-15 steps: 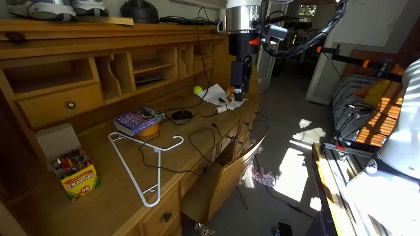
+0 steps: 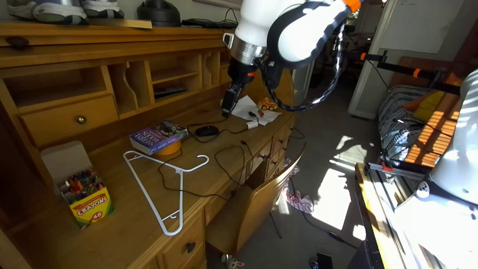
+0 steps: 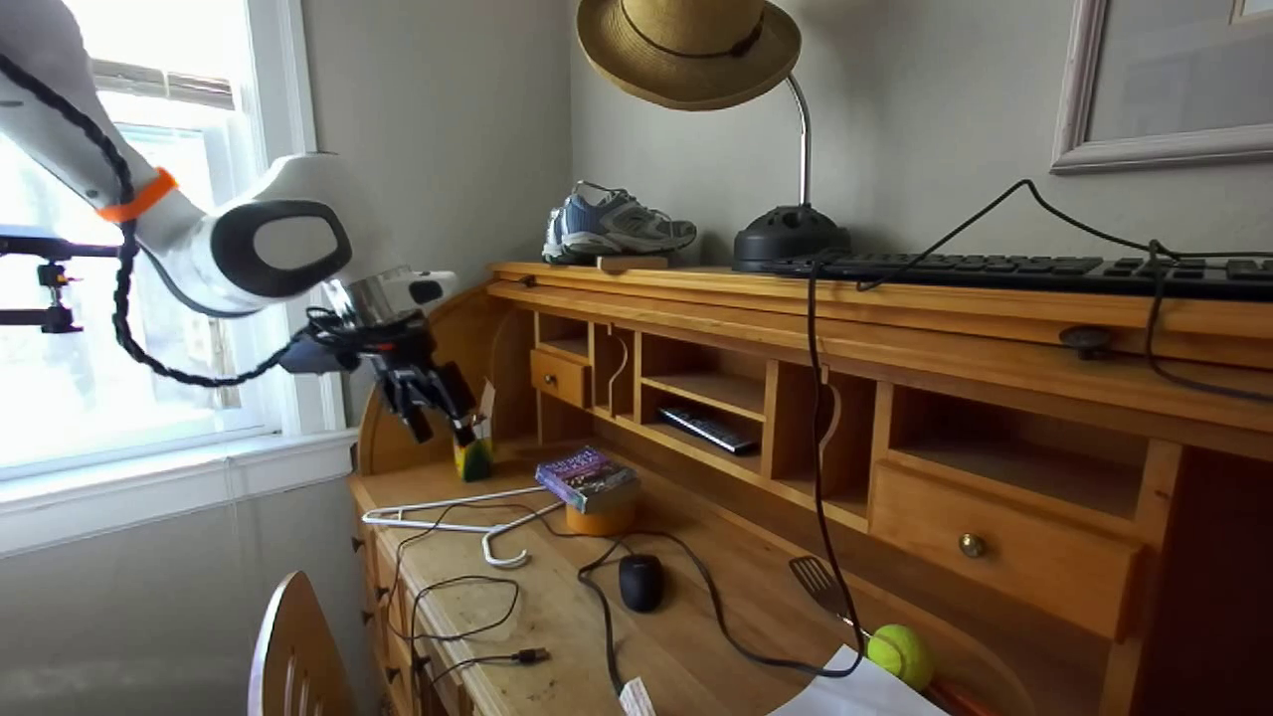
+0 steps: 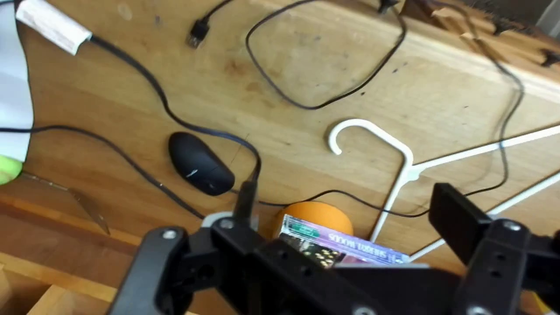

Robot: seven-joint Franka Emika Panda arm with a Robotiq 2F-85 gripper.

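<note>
My gripper [image 2: 229,105] hangs above the desk, tilted, its fingers apart. In the wrist view, the gripper has its two fingers spread wide with nothing held between them. Below it lie a purple book [image 4: 362,246] resting on a round orange object [image 4: 321,214], a white hanger [image 4: 382,137] and a black mouse [image 4: 198,162]. The fingers partly cover the book and part of the hanger. From the other side, the gripper [image 3: 439,420] appears raised clear of the desktop, with the crayon box [image 3: 473,458] behind it.
Dark cables [image 2: 197,194] loop over the desk and hanger. White paper [image 2: 251,110] and a toy vehicle [image 2: 267,104] lie at the far end; a tennis ball [image 3: 901,654] is there too. Cubbies [image 3: 704,388] line the back. A chair [image 2: 269,201] stands at the front.
My gripper has swung left in exterior view 1, from over the paper and toy toward the mouse, and now tilts instead of pointing straight down. The desk objects look unmoved.
</note>
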